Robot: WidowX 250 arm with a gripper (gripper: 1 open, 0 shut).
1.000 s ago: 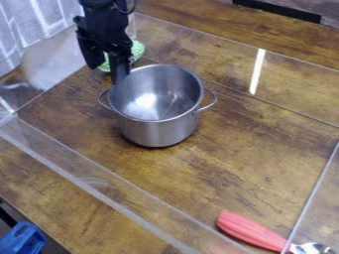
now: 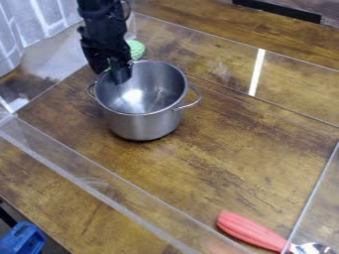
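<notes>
A steel pot [image 2: 143,114] with two side handles stands on the wooden table, left of centre. My black gripper [image 2: 114,71] reaches down from the top to the pot's back-left rim; whether its fingers are shut on the rim cannot be made out. A green round object [image 2: 135,48] is behind the gripper, partly hidden by it.
A red-handled utensil [image 2: 249,231] lies at the bottom right. A blue object [image 2: 22,240] is at the bottom left corner, off the wood. Clear plastic edges border the table. The middle and right of the wood are otherwise clear.
The pot has moved left and slightly toward the back of the view. My gripper has moved a little lower at its back-left rim.
</notes>
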